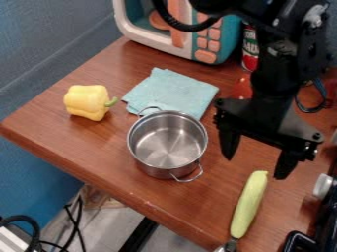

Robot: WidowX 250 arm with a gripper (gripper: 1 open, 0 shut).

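Observation:
My black gripper (254, 157) is open, its two fingers apart and pointing down, above the right part of the wooden table, to the right of a steel pot (168, 145) and above a utensil with a pale yellow handle (249, 204). Nothing shows between its fingers. A yellow bell pepper (87, 101) sits at the left, and a folded light-blue cloth (170, 92) lies behind the pot.
A toy microwave (171, 25) stands at the back, with a can (250, 49) and red items beside it, partly behind the arm. A black appliance is at the lower right edge. The table's front left (53, 128) is clear.

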